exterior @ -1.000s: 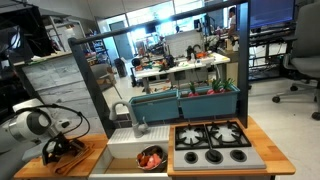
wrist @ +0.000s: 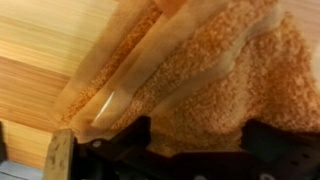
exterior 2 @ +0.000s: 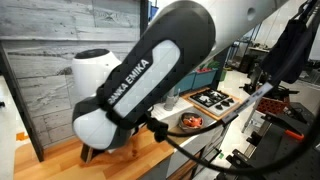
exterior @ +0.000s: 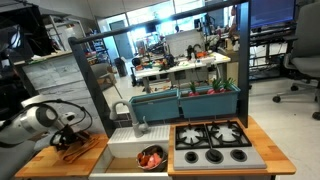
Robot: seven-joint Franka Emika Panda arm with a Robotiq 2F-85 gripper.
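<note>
An orange-brown cloth lies bunched on the wooden counter at the left, beside the sink. It fills most of the wrist view, where folds and hemmed edges of the cloth show close up. My gripper is open, its two dark fingers set wide apart low in that view, with cloth below and between them. Whether the fingertips press on the fabric, I cannot tell. In exterior view 2 the arm hides part of the cloth.
Right of the cloth is the white sink with a metal bowl of reddish items in it. A faucet stands behind, and a gas stove is farther right. A grey plank wall closes off the back left.
Over the last second the arm went right towards the sink. The cloth has shifted along with it and now lies farther right and more bunched than about a second ago.
</note>
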